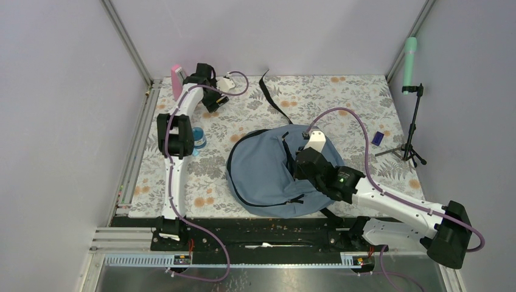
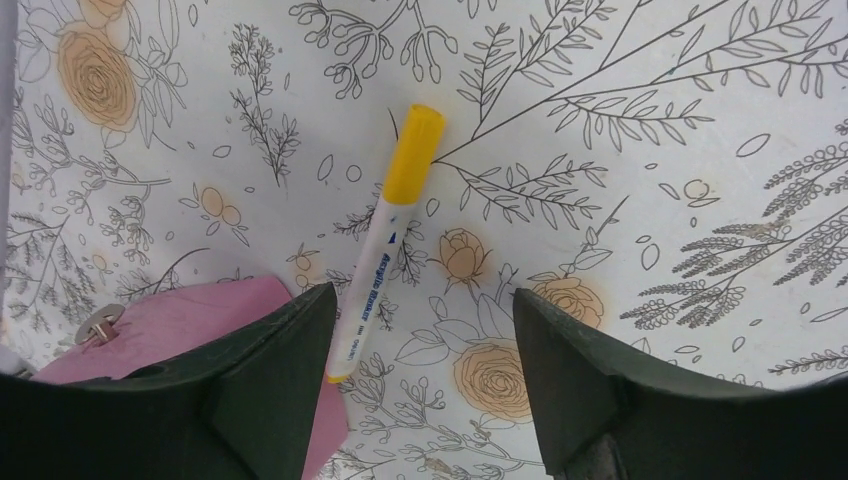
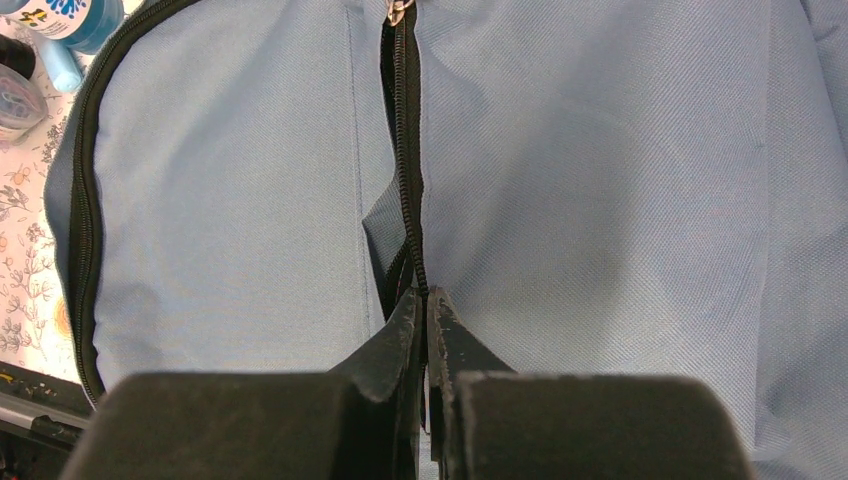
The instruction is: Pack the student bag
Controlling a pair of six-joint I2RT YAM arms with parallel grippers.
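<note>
The blue-grey bag (image 1: 255, 170) lies on the patterned cloth in the top view. A black zipper edge (image 3: 403, 120) on it runs up from my right gripper, whose fingertips are shut on that thin edge; beside it the pocket gapes slightly. In the left wrist view a white marker with yellow ends (image 2: 382, 255) lies on the cloth. My left gripper hovers over it, fingers apart, nothing gripped; the marker's lower end is close to the left finger. A pink case (image 2: 200, 315) with a metal snap is partly hidden behind that finger.
A blue jar (image 1: 199, 138) stands near the left arm, and a pink-and-white item (image 1: 177, 83) at the back left. A small dark blue object (image 1: 378, 139) and a black tripod (image 1: 414, 125) are at the right. A black strap (image 1: 274, 100) extends behind the bag.
</note>
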